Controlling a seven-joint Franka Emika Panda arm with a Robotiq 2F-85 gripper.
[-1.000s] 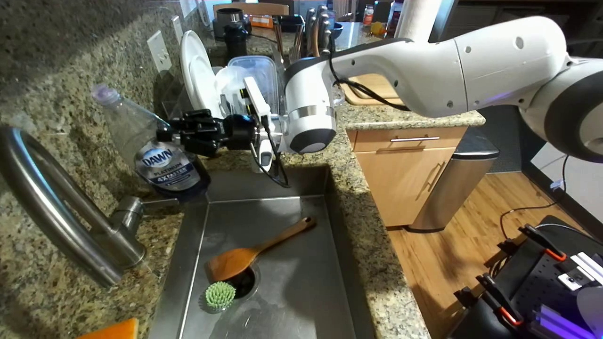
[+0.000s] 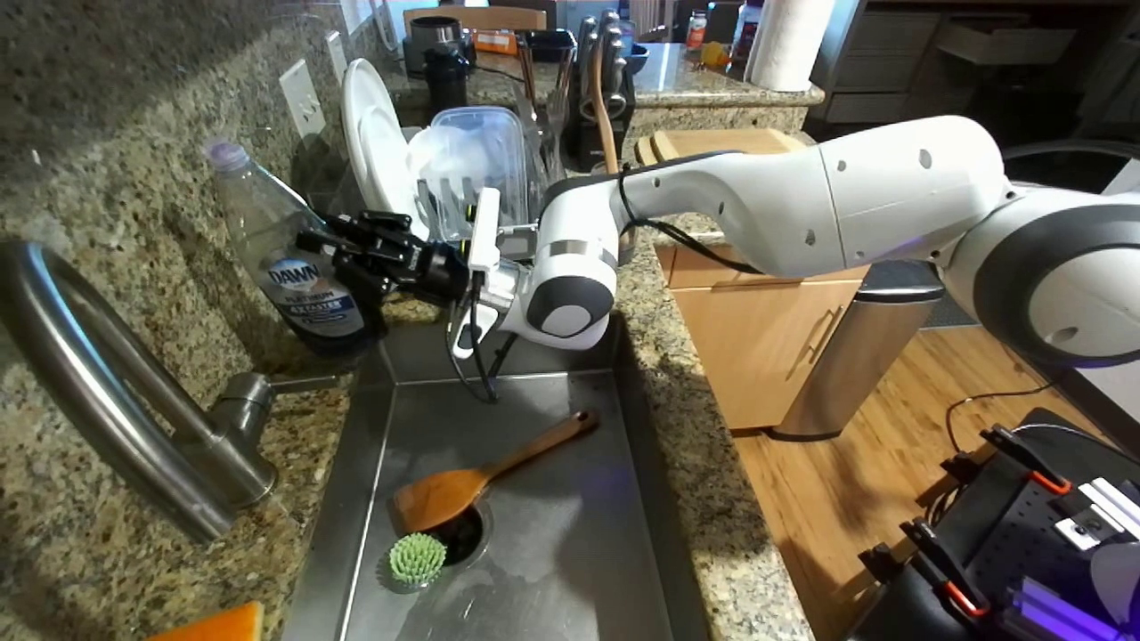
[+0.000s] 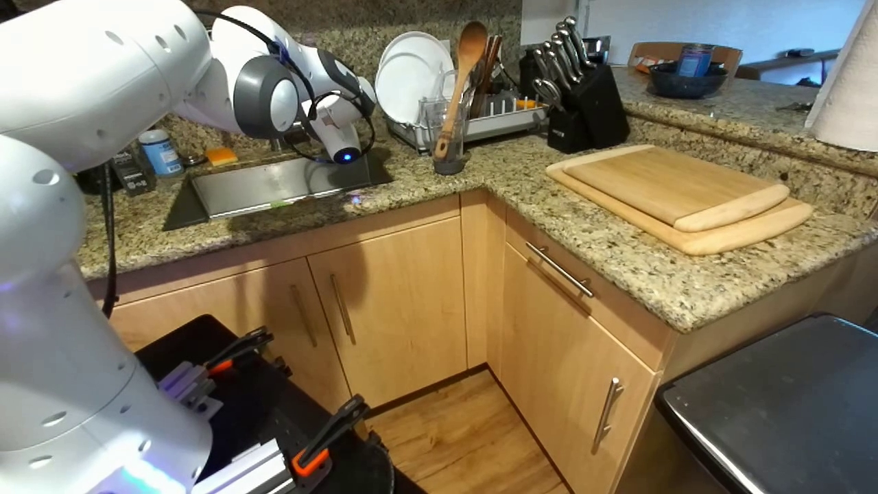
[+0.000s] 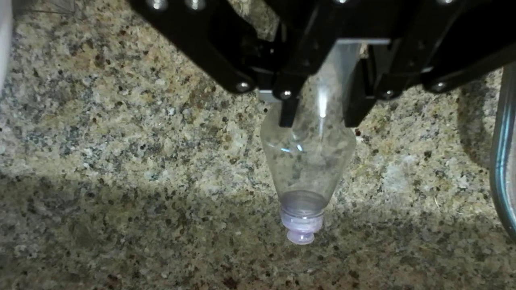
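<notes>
A clear Dawn dish soap bottle (image 2: 305,279) with a lilac cap leans a little to the left in exterior view 1, behind the sink beside the granite wall. My gripper (image 2: 321,240) is shut on its narrow waist. From the wrist, the clear upper part of the bottle (image 4: 309,159) shows between and beyond the black fingers, its cap pointing down the picture. The gripper hides part of the bottle's middle. Whether the bottle's base touches the counter, I cannot tell. In exterior view 2 my arm blocks the bottle.
The steel faucet (image 2: 118,374) curves close in front of the bottle. In the sink (image 2: 566,513) lie a wooden spatula (image 2: 449,495) and a green brush (image 2: 417,559). White plates (image 2: 376,139) and a plastic container (image 2: 481,150) stand behind the gripper.
The bottle has tipped somewhat more upright, its cap moving right and its base slightly left. My gripper has stayed on it while the wrist and arm turned and shifted.
</notes>
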